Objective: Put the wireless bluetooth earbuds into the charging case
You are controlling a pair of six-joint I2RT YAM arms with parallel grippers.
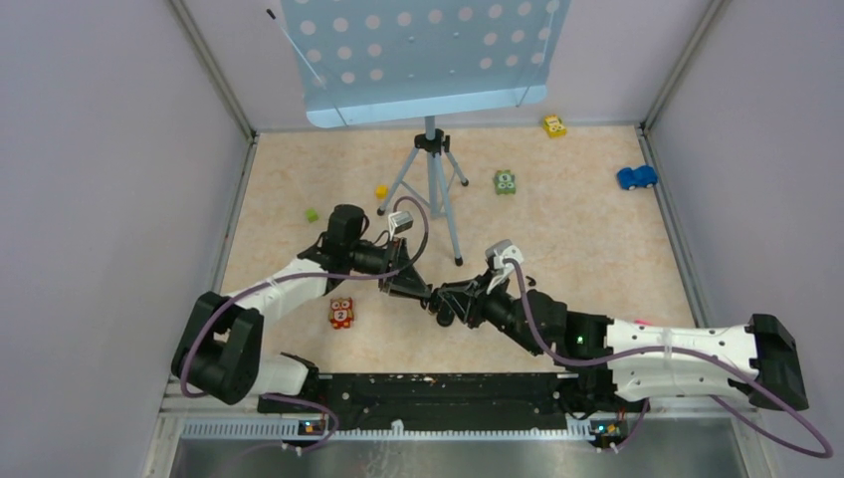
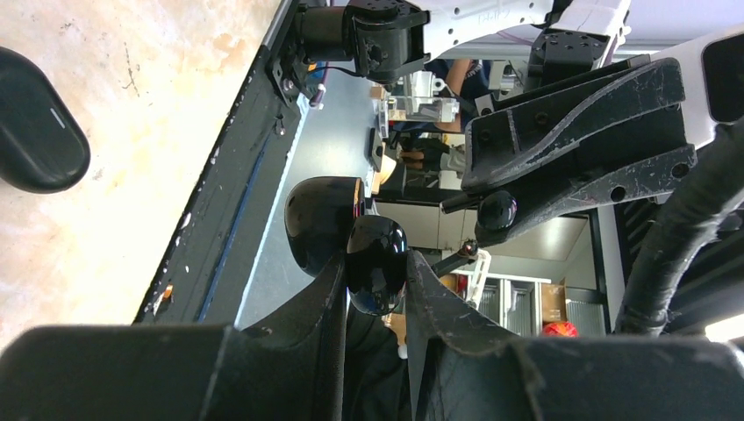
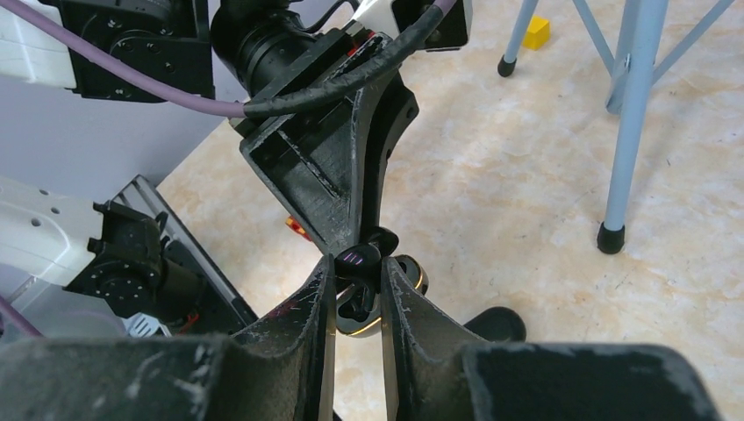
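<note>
My left gripper is shut on the glossy black charging case [image 2: 320,226], which is open and shows a gold rim. In the right wrist view the case [image 3: 414,272] hangs above the table, just beyond the tips of my right gripper. That gripper is shut on a small black earbud [image 3: 355,257], which overlaps the case in this view; whether they touch I cannot tell. From the left wrist, the earbud [image 2: 497,210] shows at the right fingertips, apart from the case. A small dark piece [image 1: 530,281], perhaps another earbud, lies right of the right gripper.
A black oval object [image 2: 39,123] rests on the table below the grippers. Tripod legs [image 3: 627,140] stand behind them. A red numbered toy [image 1: 341,313] lies left of the left gripper. A few toys stand on the table to the right rear.
</note>
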